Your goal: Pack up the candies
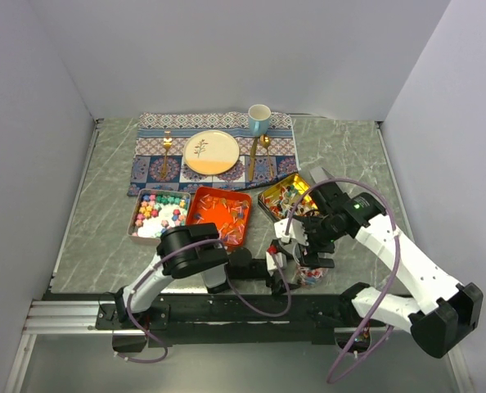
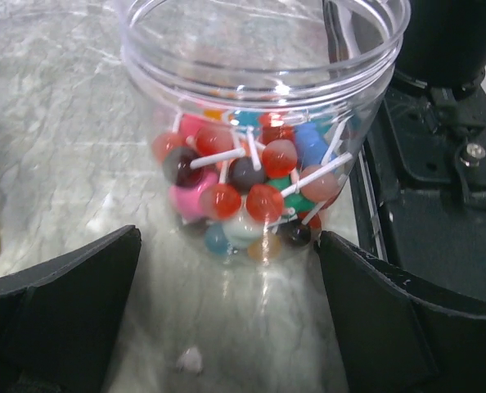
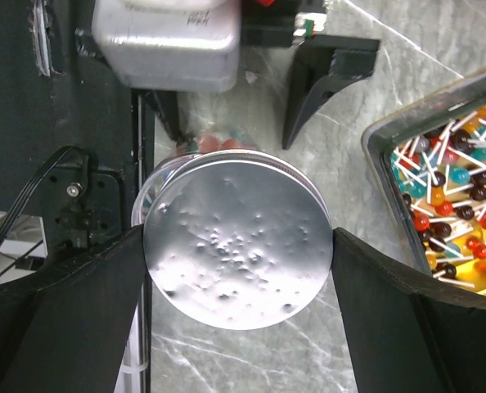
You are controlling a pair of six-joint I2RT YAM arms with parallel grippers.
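Observation:
A clear jar [image 2: 243, 180] of lollipops stands on the counter in the left wrist view, its mouth see-through and uncovered. Just in front of it, my left gripper is open, its fingers spread and apart from the jar. A dented silver lid [image 3: 239, 246] spans the gap between the fingers of my right gripper in the right wrist view. Those fingers are spread wide at the lid's edges; whether they press on it I cannot tell. The lid hides most of the jar below. From above, both grippers crowd around the jar [image 1: 310, 276].
A yellow tray [image 1: 263, 197] of lollipops lies behind the jar. Farther left are an orange tray [image 1: 192, 214] of lollipops and a box [image 1: 135, 232] of colored pieces. Plate [image 1: 212, 151], cutlery and mug [image 1: 259, 121] occupy the back. The far left counter is clear.

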